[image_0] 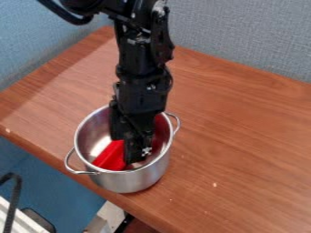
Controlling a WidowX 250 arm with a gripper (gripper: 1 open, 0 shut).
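Observation:
A steel pot (pixel 142 177) with two side handles stands near the front left edge of the wooden table. A red object (pixel 109 157) lies inside it, partly hidden by my black gripper (pixel 133 136), whose lower end is down in the pot over that object. Whether the fingers are open or shut on it is hard to make out.
The table is clear to the right of the pot and at the back left. Grey-blue walls border it behind and at the left. Beyond the front left edge are a blue surface and some white and dark items.

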